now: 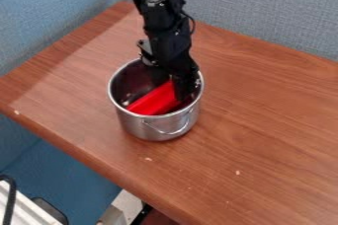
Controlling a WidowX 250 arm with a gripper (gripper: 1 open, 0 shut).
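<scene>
A metal pot with a wire handle stands on the wooden table. Inside it lies a long red object, sloping up toward the back right. My black gripper reaches down into the pot at its right rear, over the red object's upper end. Its fingertips are mostly hidden; it looks shut on the red object, though the contact is hard to see.
The wooden table is clear to the right. Its left edge runs close by the pot, with a blue surface below. Grey-blue panels stand behind and at the left.
</scene>
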